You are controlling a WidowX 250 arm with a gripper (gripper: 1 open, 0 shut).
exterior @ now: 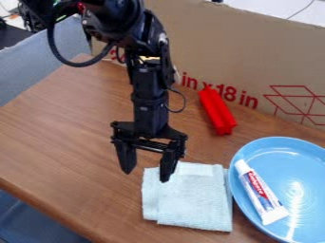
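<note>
My gripper (146, 163) hangs low over the wooden table at the centre, its two black fingers spread apart with nothing seen between them. Its right finger is just at the upper left corner of a folded pale cloth (187, 199) at the front. Right of the cloth is a blue plate (299, 171) with a white toothpaste tube (259, 192) lying on it. Behind and right of the gripper lies a red object (218, 111).
A cardboard box wall (254, 66) closes off the back. The left part of the wooden table (57, 133) is clear, ending at a grey edge.
</note>
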